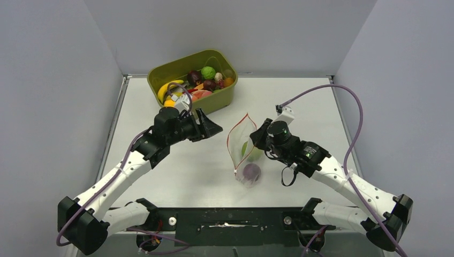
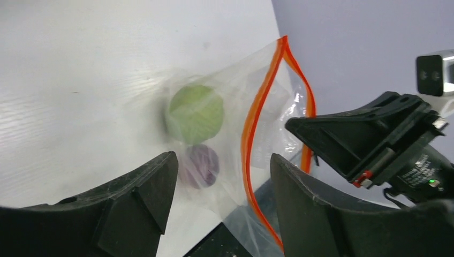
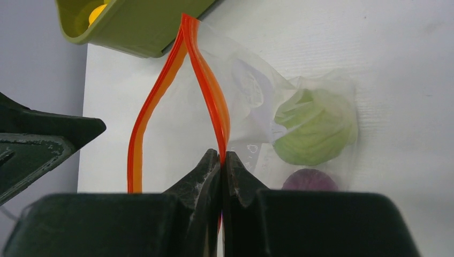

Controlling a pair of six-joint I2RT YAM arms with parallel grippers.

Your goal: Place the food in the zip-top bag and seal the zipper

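Observation:
The clear zip top bag (image 1: 241, 168) with an orange-red zipper stands at the table's centre, holding a green round food (image 2: 195, 112) and a purple one (image 2: 199, 166) below it. My right gripper is shut on the bag's zipper edge at one side of the opening; the opening is still apart, the two zipper strips separated. My left gripper (image 1: 214, 130) hangs just left of the bag, its fingers spread with nothing between them; in the left wrist view the bag lies beyond its fingertips.
A green bin (image 1: 230, 93) full of fruit and vegetables stands at the back left. Walls border the table (image 1: 300, 96) on the sides and back. The table's right part is clear apart from the right arm.

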